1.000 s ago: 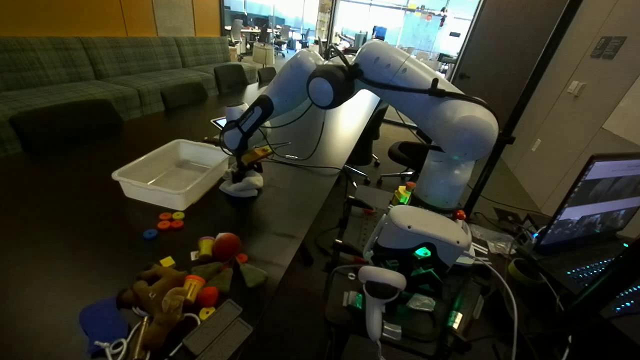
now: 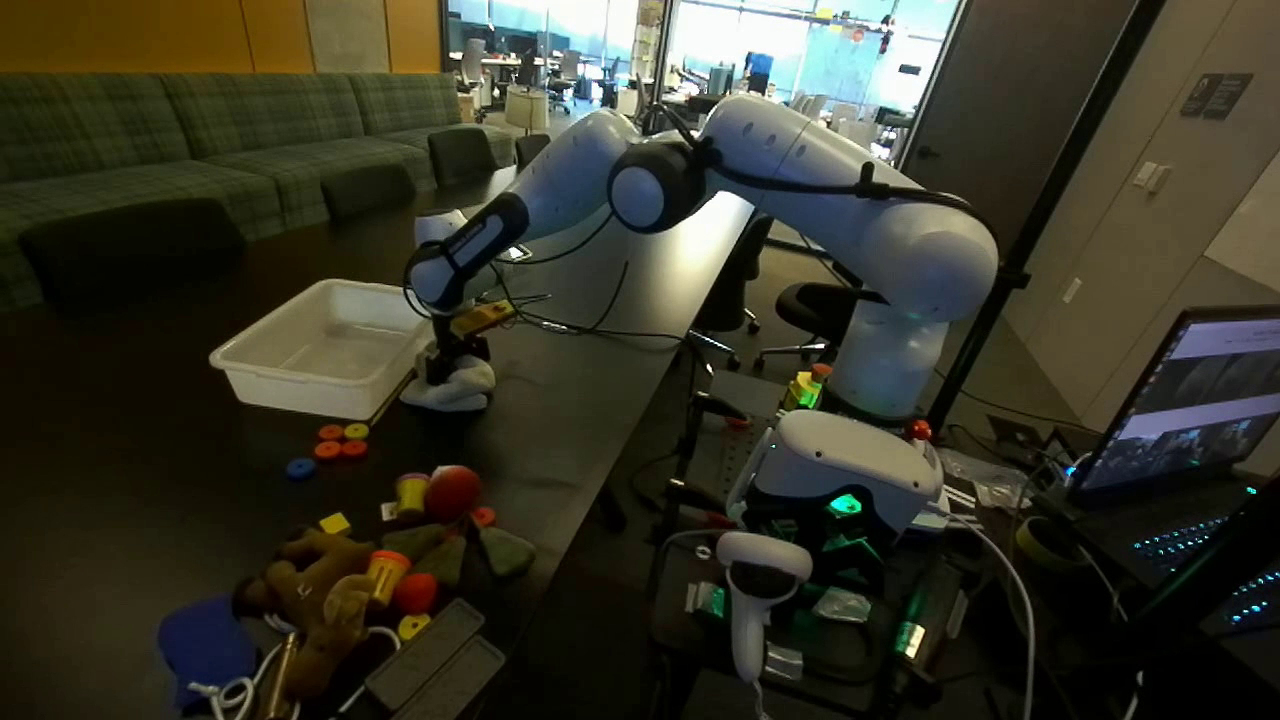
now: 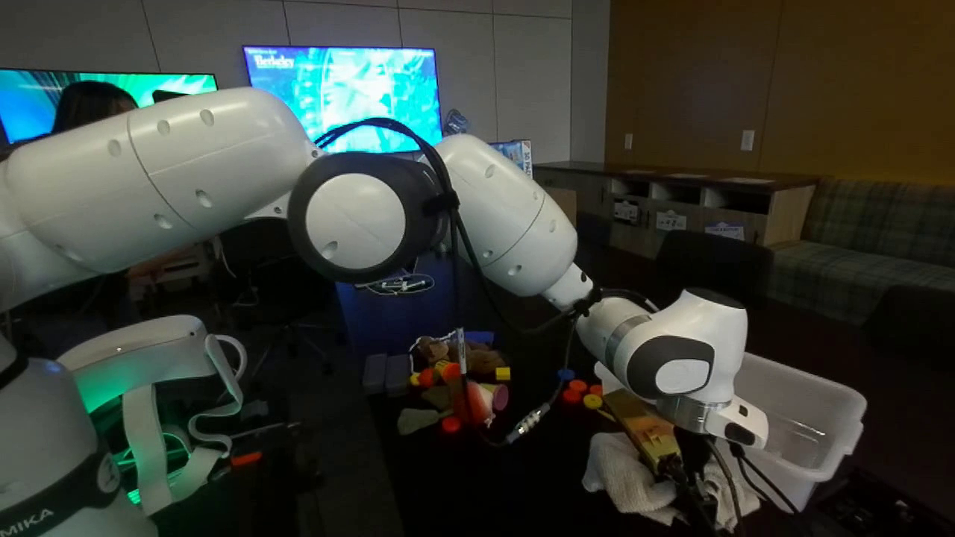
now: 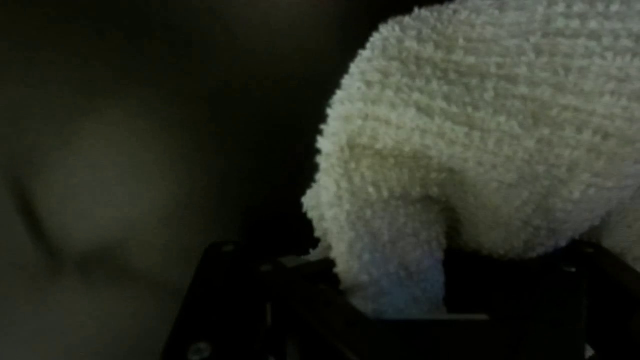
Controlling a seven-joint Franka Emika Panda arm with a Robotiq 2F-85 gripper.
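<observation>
A whitish, fuzzy cloth (image 2: 456, 385) is bunched at the near right side of the white plastic tub (image 2: 266, 380), low at the dark table. My gripper (image 2: 446, 356) points down into it, shut on the cloth. In the wrist view the cloth (image 4: 480, 114) fills the right side, and a fold of it runs down between the dark fingers. Exterior view 2 shows the cloth (image 3: 630, 474) spread to both sides of the gripper, beside the tub (image 3: 810, 394). The tub looks empty, though the arm hides part of it.
Several coloured discs (image 2: 329, 450) lie just in front of the tub. Farther toward the near edge is a cluster with a red ball (image 2: 453, 492), a brown plush toy (image 2: 318, 576) and grey blocks (image 2: 438, 660). Bare table lies right of the discs.
My gripper and the cloth have moved left and slightly toward the camera in exterior view 1. The tub has shifted a little left too; the smaller objects stay where they were.
</observation>
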